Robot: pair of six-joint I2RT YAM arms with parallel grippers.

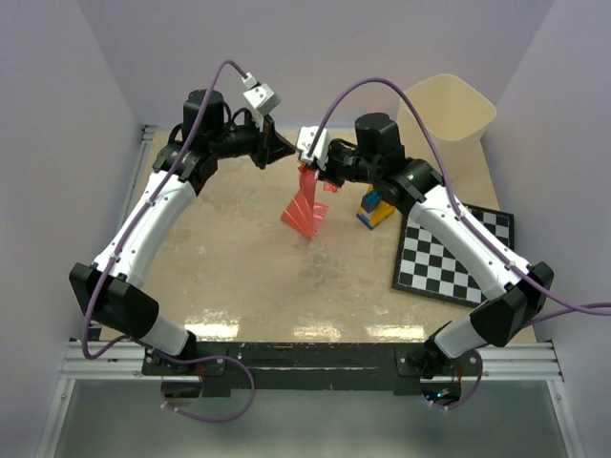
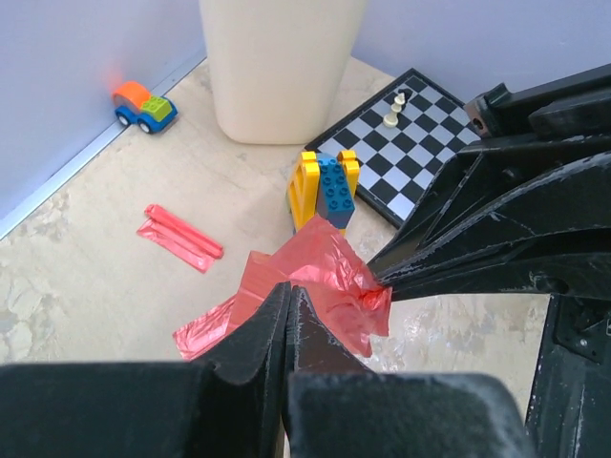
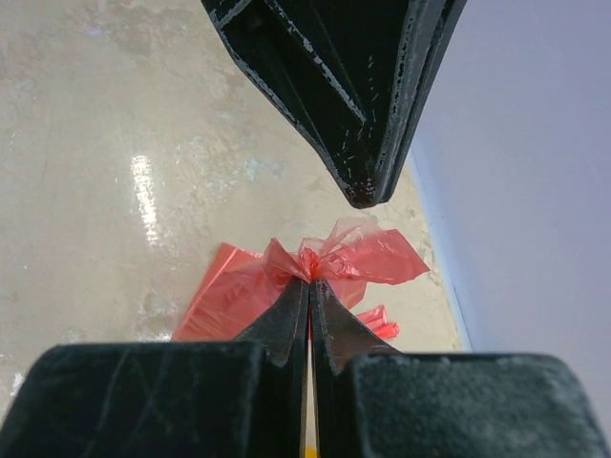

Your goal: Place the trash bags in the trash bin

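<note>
A red plastic bag [image 1: 303, 210] hangs down from my right gripper [image 1: 313, 164], which is shut on its crumpled top; the bag's gathered part [image 3: 358, 256] sits at the fingertips in the right wrist view. My left gripper is shut, nothing seen between its fingers, just left of the bag and near the right gripper. A second folded red bag [image 2: 181, 237] lies on the table behind. The tall cream bin [image 1: 447, 110] stands at the back right.
A yellow and blue block toy [image 1: 375, 210] stands right of the bag. A checkerboard [image 1: 439, 262] lies on the right, and a small toy car [image 2: 145, 110] is at the back. The table's left and front are clear.
</note>
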